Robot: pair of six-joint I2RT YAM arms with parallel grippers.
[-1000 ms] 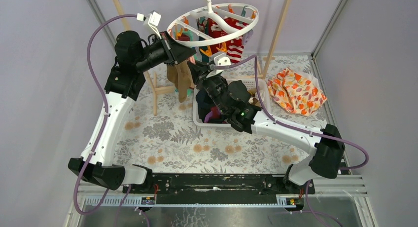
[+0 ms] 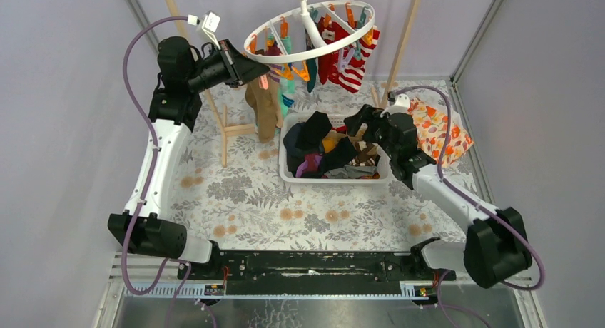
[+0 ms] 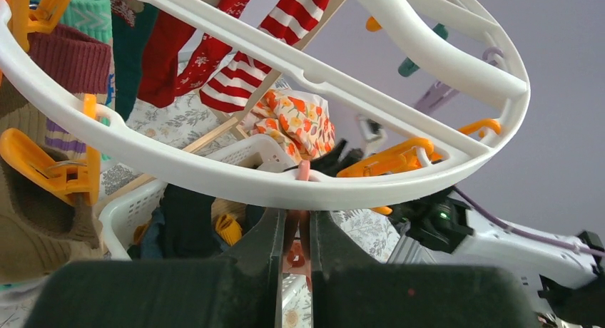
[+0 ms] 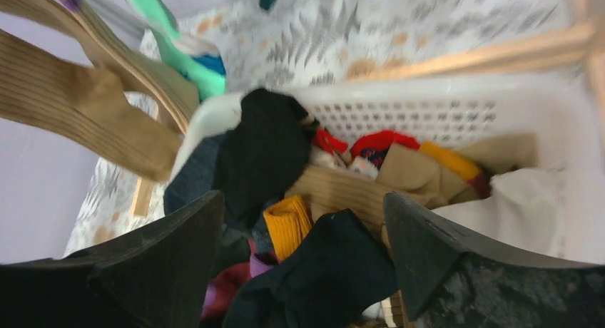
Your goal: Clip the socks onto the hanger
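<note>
A white round hanger (image 2: 317,53) with coloured clips hangs at the top, socks clipped along it, among them red striped socks (image 2: 354,68) and brown socks (image 2: 262,107). My left gripper is at the hanger's rim, shut on a pink clip (image 3: 297,253) that hangs from the rim. My right gripper (image 2: 360,125) is open over the right part of the white basket (image 2: 287,171), which holds socks in black, tan, mustard and other colours. In the right wrist view a mustard sock (image 4: 285,232) lies between black socks below the open fingers.
An orange floral cloth bag (image 2: 446,142) lies at the right. Wooden stand legs (image 2: 403,36) rise on both sides. The front of the patterned table (image 2: 300,221) is clear.
My right arm has moved right, away from my left gripper, to over the basket. My left gripper has shifted slightly left, and the hanger's clips and socks have shifted.
</note>
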